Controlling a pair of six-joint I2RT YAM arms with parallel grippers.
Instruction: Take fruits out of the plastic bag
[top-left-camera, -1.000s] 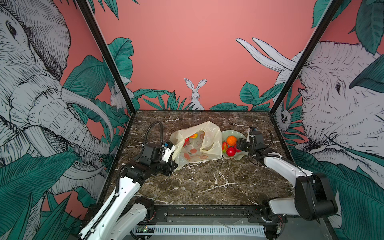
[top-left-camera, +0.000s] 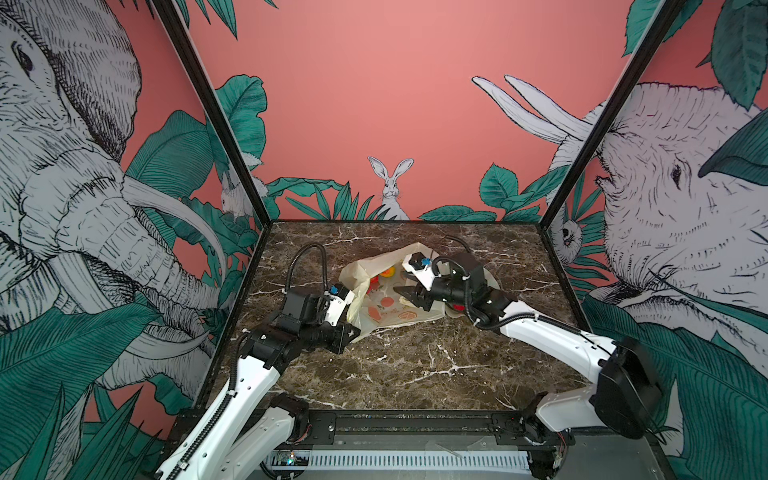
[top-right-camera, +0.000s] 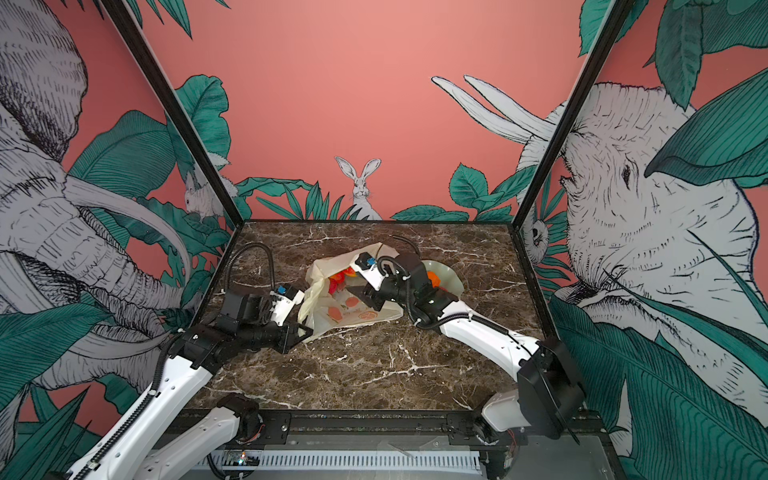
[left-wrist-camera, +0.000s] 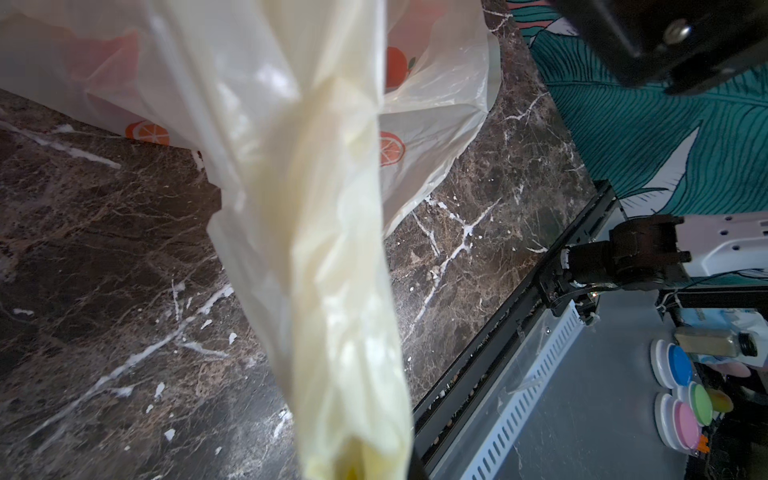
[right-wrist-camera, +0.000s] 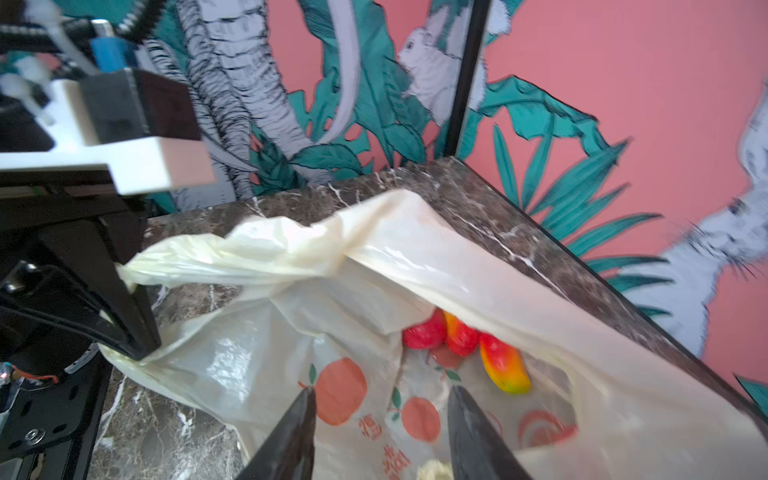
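The translucent plastic bag (top-left-camera: 390, 320) lies mid-table, its mouth toward me. Inside, a red fruit (right-wrist-camera: 424, 332) and a red-yellow fruit (right-wrist-camera: 502, 364) show at the back. My left gripper (top-left-camera: 340, 332) is shut on the bag's left edge, which fills the middle of the left wrist view. My right gripper is over the bag's opening, fingers apart, facing the fruits, with nothing seen held between them.
A pale plate (top-right-camera: 448, 280) with an orange (top-right-camera: 433, 279) and other fruit is right of the bag, mostly behind my right arm. The marble table (top-left-camera: 432, 372) is clear in front.
My right gripper has swung left from over the fruit plate to the bag's opening. The left arm has moved only slightly, still holding the bag.
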